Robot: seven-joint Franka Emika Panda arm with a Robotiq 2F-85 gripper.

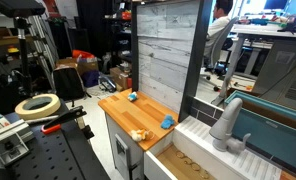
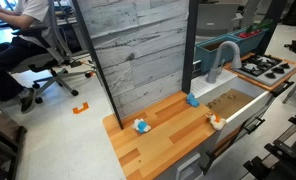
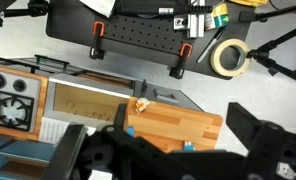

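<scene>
My gripper shows at the bottom of the wrist view, its two dark fingers spread wide and nothing seen between them. Below it lies a toy kitchen's wooden countertop (image 3: 173, 125). Near the counter's front edge, beside the basin, sits a small white-and-orange toy (image 2: 216, 121). One blue item (image 2: 192, 100) lies toward the back by the basin. A second blue item (image 2: 141, 126), with some white on it, rests toward the far end of the counter. Both are too small to identify.
A tan-bottomed sink basin (image 2: 226, 104) with a grey faucet (image 1: 226, 125) adjoins the counter; a stove (image 3: 15, 102) lies beyond. White plank panels (image 1: 160, 65) back the counter. The black table holds red-handled clamps (image 3: 183, 55) and a tape roll (image 3: 228, 57). Much of the countertop is bare.
</scene>
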